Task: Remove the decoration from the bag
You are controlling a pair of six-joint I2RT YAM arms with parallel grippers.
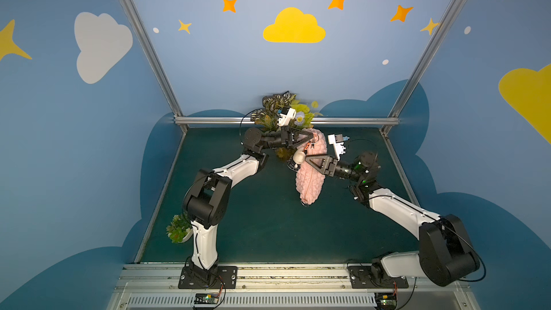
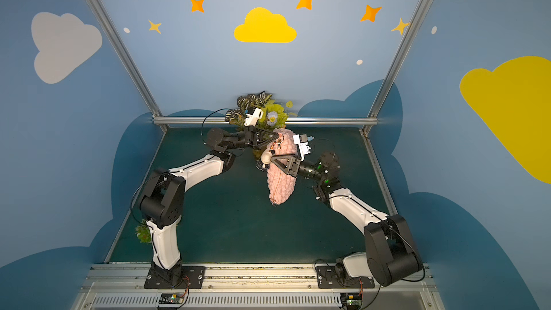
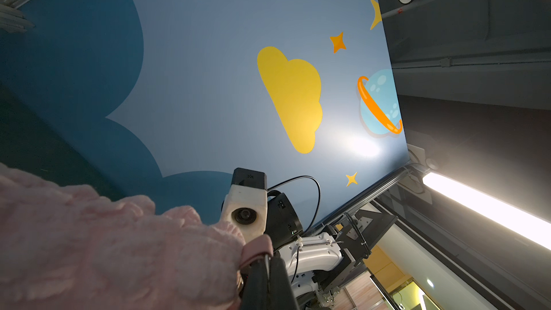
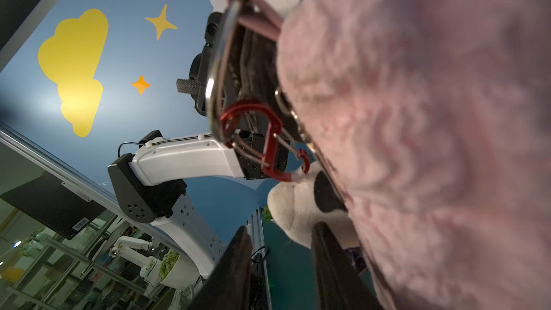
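In the top left view the fluffy pink bag (image 1: 310,186) lies lengthwise near the table's back. The left gripper is shut at its far end, a pink strap tab (image 3: 256,251) at its fingertips. A red carabiner (image 4: 274,143) hangs on the strap's metal ring (image 4: 215,74) in the right wrist view. Below it is the decoration, a white-and-black plush (image 4: 295,203), partly hidden by the bag. My right gripper is part open below the plush, nothing seen between its fingers. From above, its tips come close to the plush's pale head (image 1: 299,157).
Leafy artificial plants (image 1: 281,109) stand at the back behind the left gripper. A small potted plant (image 1: 179,228) is beside the left arm's base. The front middle of the green table (image 1: 287,232) is clear.
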